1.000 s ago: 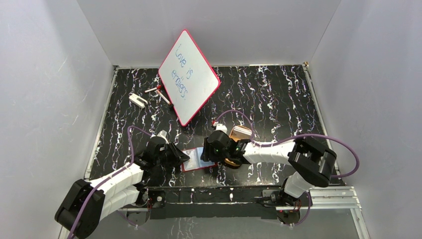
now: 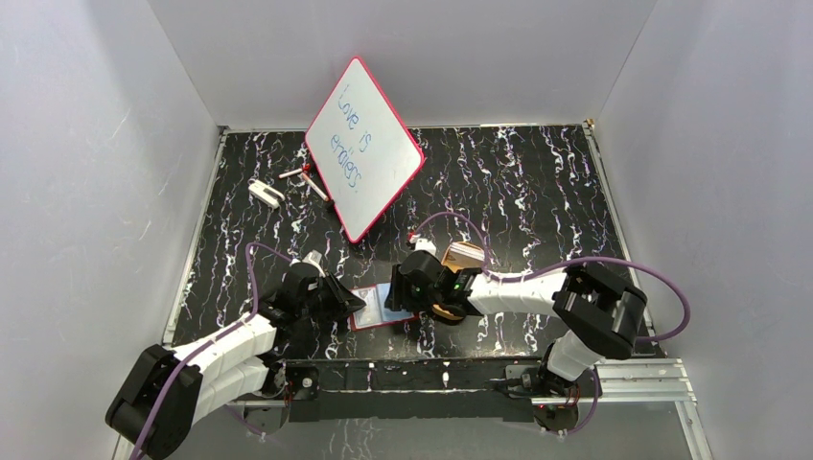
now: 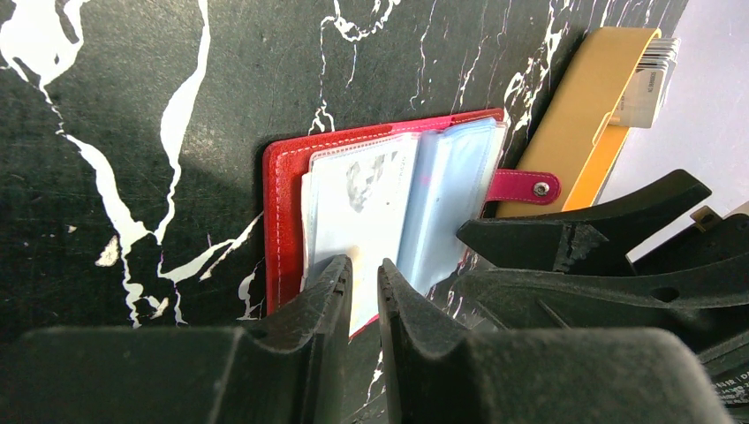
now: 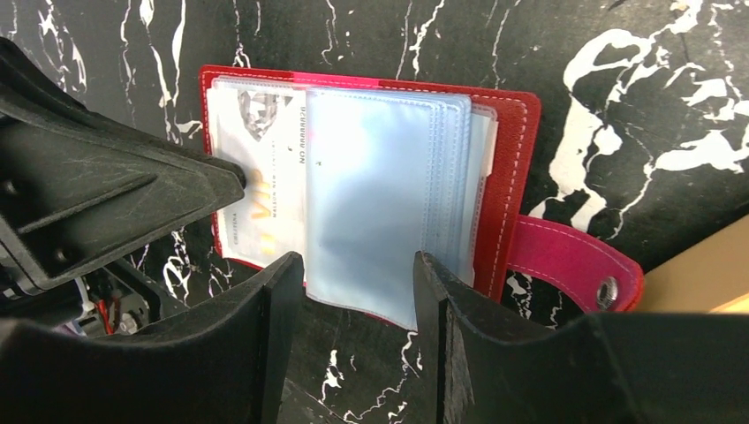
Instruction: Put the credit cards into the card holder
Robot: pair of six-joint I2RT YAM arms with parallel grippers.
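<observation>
An open red card holder (image 2: 369,320) lies at the front middle, its clear sleeves (image 4: 371,203) spread out, white cards (image 3: 353,212) showing in the left ones. My left gripper (image 2: 347,305) is low over its left side, fingertips close together at the white cards in the left wrist view; a grip is not clear. My right gripper is over the blue-tinted sleeves, part open, nothing visible between its fingers. A tan case with more cards (image 3: 643,88) sits to the right, partly under the right arm in the top view.
A whiteboard (image 2: 362,149) lies at the back with pens (image 2: 314,187) and a white eraser (image 2: 267,194) beside it. The back right of the table is clear. Walls enclose the table's sides and back.
The right arm shifted slightly left and back over the last second. The left arm and the holder show no visible change.
</observation>
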